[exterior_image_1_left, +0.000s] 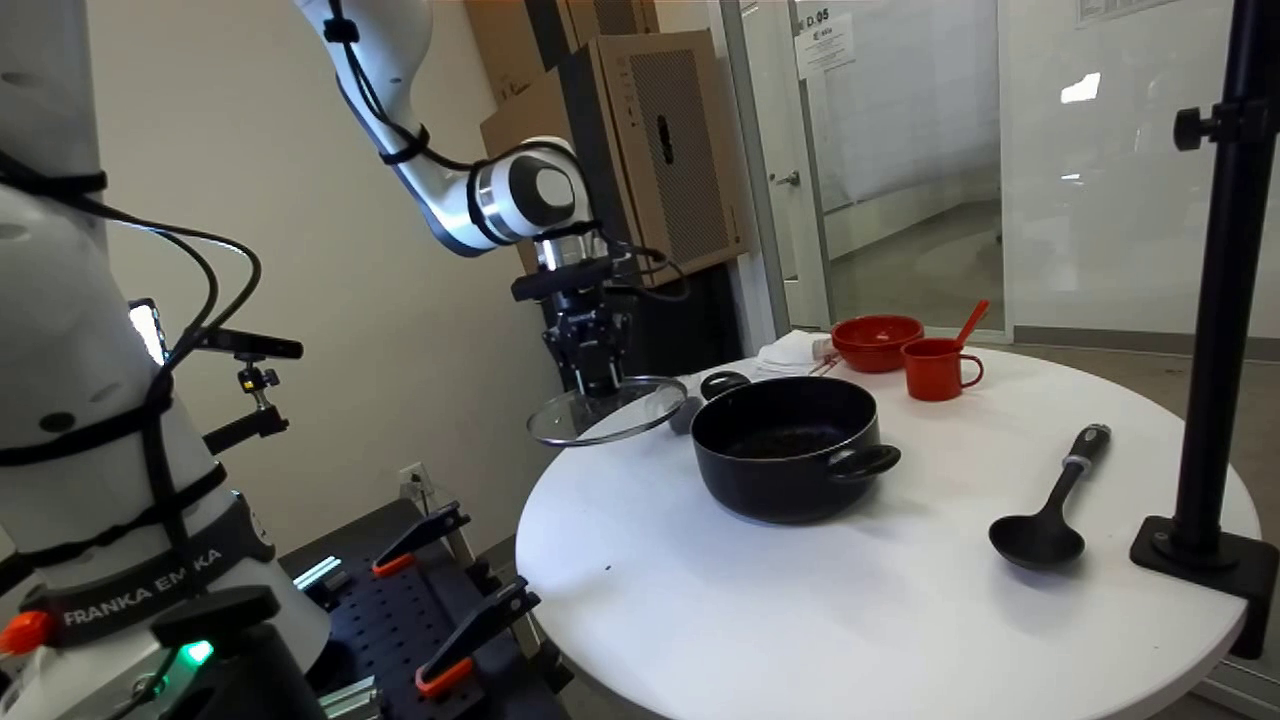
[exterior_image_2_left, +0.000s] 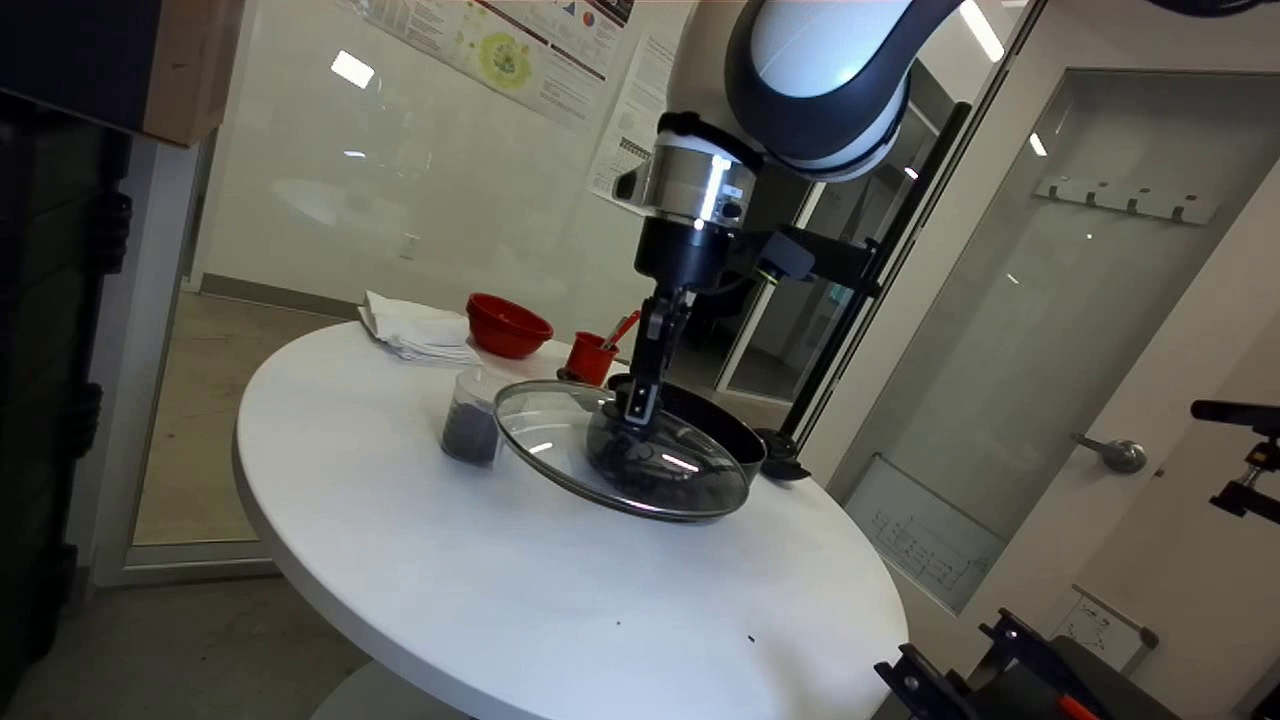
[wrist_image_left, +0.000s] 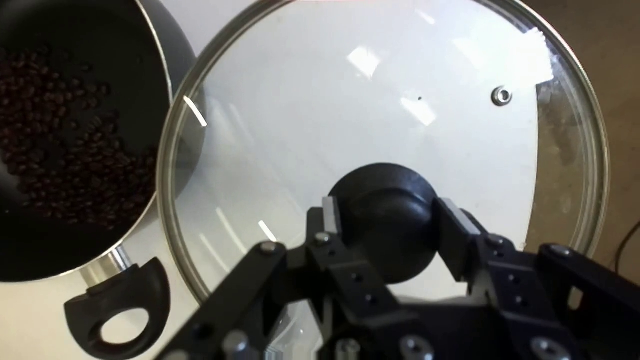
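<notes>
My gripper is shut on the round black knob (wrist_image_left: 390, 246) of a clear glass lid (wrist_image_left: 288, 120). The lid (exterior_image_1_left: 564, 420) hangs tilted beside the black pot (exterior_image_1_left: 786, 480) in exterior view 1, partly beyond the table's edge. In the wrist view, the open pot (wrist_image_left: 60, 36) lies to the left, with dark red beans (wrist_image_left: 78, 162) spread on its bottom. From exterior view 2, the lid (exterior_image_2_left: 552, 438) hides much of the pot (exterior_image_2_left: 720, 432) behind it.
A clear cup with dark contents (exterior_image_2_left: 470, 420) stands near the lid. White cloth (exterior_image_1_left: 792, 352), a red bowl (exterior_image_1_left: 877, 348) and a red mug (exterior_image_1_left: 936, 372) are at the back. A black ladle (exterior_image_1_left: 1041, 534) lies to the right; the table's front (exterior_image_1_left: 720, 612) is bare.
</notes>
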